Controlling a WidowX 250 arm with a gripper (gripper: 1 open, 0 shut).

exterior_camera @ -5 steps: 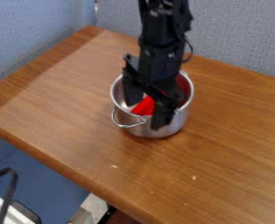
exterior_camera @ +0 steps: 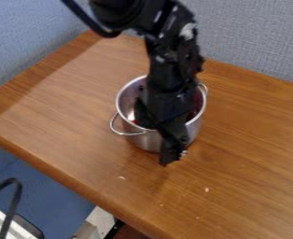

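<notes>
A steel pot [exterior_camera: 132, 137] with wire handles stands on the wooden table, largely covered by my black arm. My gripper [exterior_camera: 172, 138] reaches down over the pot's front right part, its fingers open. The red thing inside the pot is mostly hidden behind the arm, and I cannot tell whether anything lies between the fingers.
The wooden table [exterior_camera: 249, 168] has clear room to the right, left and front of the pot. A grey-blue padded wall borders it behind. A dark cable and some equipment lie beyond the front left edge.
The arm has shifted and turned over the pot in the last second, now hiding more of the red thing. The pot's position looks much the same.
</notes>
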